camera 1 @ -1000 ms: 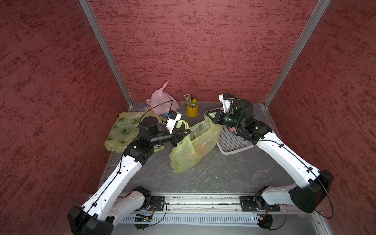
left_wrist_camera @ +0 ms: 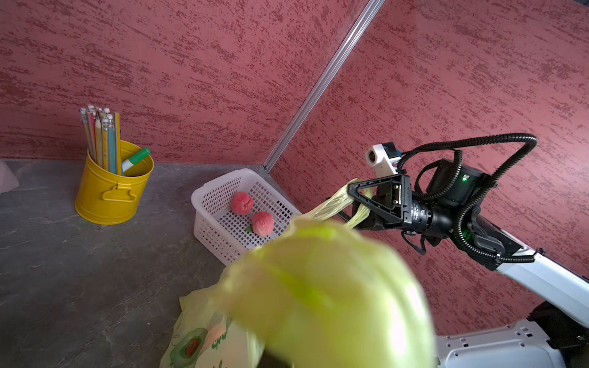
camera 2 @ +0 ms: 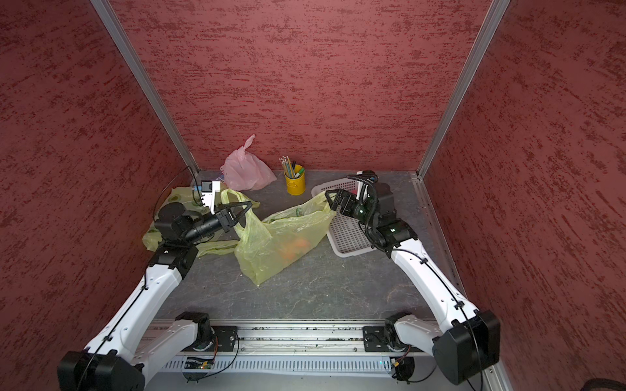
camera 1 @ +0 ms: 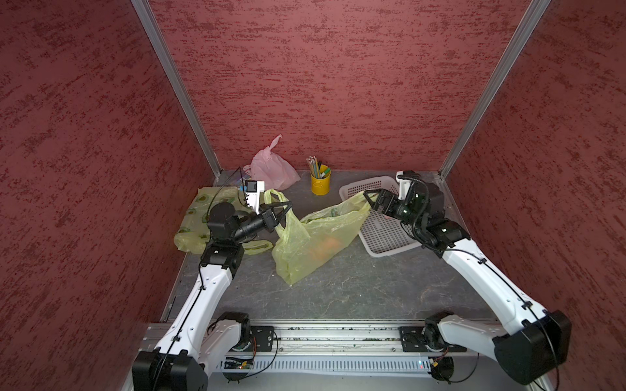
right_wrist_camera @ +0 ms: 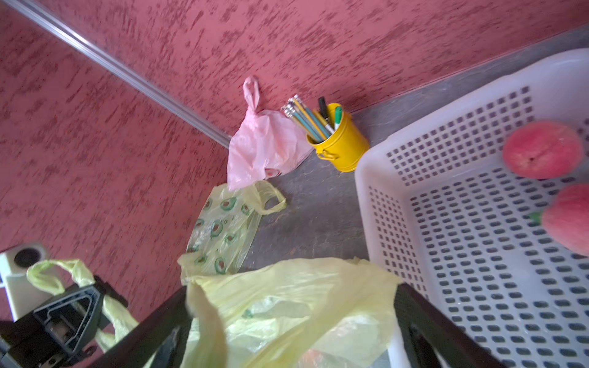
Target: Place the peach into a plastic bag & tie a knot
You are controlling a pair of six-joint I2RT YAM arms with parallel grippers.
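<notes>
A translucent yellow-green plastic bag (camera 1: 309,244) is stretched between my two grippers, its mouth upward. An orange-red shape, like a peach (camera 1: 326,246), shows through its side. My left gripper (camera 1: 285,211) is shut on the bag's left handle, which loops out above it; in the left wrist view, blurred plastic (left_wrist_camera: 331,294) hides the fingers. At the other end, my right gripper (camera 1: 370,199) stands open, and the bag's right side (right_wrist_camera: 319,294) spreads across between its dark fingers. No knot shows in the bag.
Beneath my right gripper, a white perforated basket (right_wrist_camera: 392,227) holds two peaches (left_wrist_camera: 242,203) (left_wrist_camera: 263,224). A yellow pencil bucket (camera 1: 320,185) and a tied pink bag (camera 1: 272,170) stand at the back. Flat avocado-print bags (camera 1: 195,224) lie left. The front table is clear.
My left gripper has moved left with its end of the bag, while the right has shifted right. The bag is now drawn out wider between them.
</notes>
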